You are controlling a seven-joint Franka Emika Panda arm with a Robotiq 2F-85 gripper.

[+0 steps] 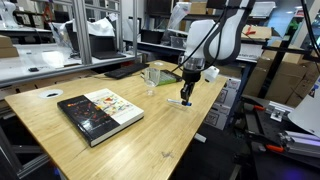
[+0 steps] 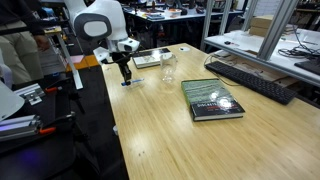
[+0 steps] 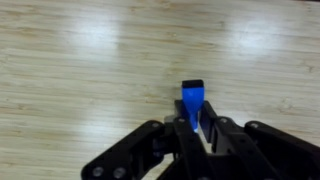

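Note:
In the wrist view a small blue object with a black end (image 3: 192, 98) stands between the fingertips of my gripper, which is shut on it. Bare wood surrounds the object there. Exterior view 1 places the gripper (image 1: 186, 97) low over the table near its right edge. From the other side, the gripper (image 2: 125, 74) shows close above the wood at the table's left part. A pale, slim shape shows beside the fingers in both exterior views; whether it touches the table I cannot tell.
A clear jar (image 2: 167, 68) stands on the table near the gripper. A dark book (image 2: 215, 98) lies farther along, with a black keyboard (image 2: 248, 81) behind it. The front half of the table (image 2: 165, 130) is bare.

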